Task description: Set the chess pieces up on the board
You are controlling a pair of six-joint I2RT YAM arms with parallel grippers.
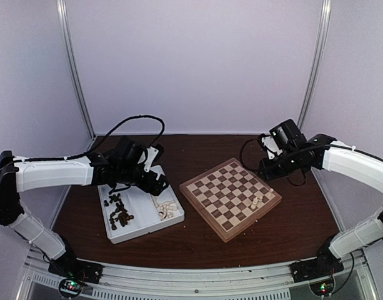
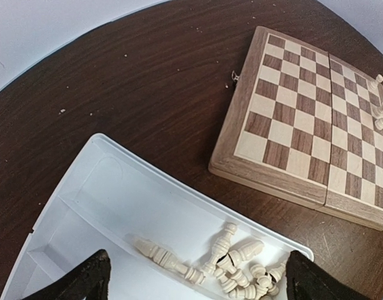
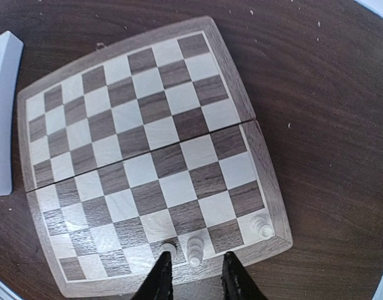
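Note:
The chessboard [image 1: 222,194] carries a few white pieces along its right side; in the right wrist view one stands in a corner [image 3: 261,228], two others [image 3: 195,250] nearby. My right gripper is above them, fingers apart, nothing between. My left gripper is open over the white tray [image 1: 134,231], above loose white pieces [image 2: 222,244] lying in one compartment. Dark pieces [image 1: 122,215] lie in the tray's left part.
The dark wooden table [image 1: 179,250] is clear behind the board and in front. Pale walls [image 1: 191,69] enclose the back and sides.

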